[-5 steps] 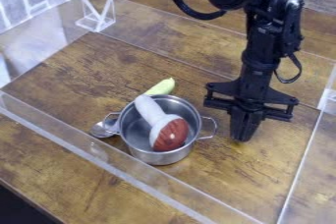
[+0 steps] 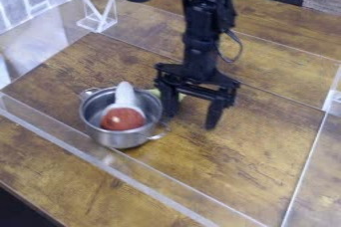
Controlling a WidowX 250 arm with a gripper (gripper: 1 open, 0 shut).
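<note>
My gripper (image 2: 193,108), black and slightly blurred, hangs low over the table just right of a steel pot (image 2: 118,138), its fingers spread open. The pot stands on the left-centre of the table and holds a toy mushroom with a white stem (image 2: 126,97) and a round red cap (image 2: 123,118). A pale green object (image 2: 156,93) lies behind the pot, largely hidden by the gripper.
The wooden table (image 2: 233,181) is bare at the front right, back right and far left. Clear panels border it, and a white bracket (image 2: 98,17) stands at the back left corner.
My gripper has moved left toward the pot. The pot sits further left, and the toy mushroom in it has shifted with it.
</note>
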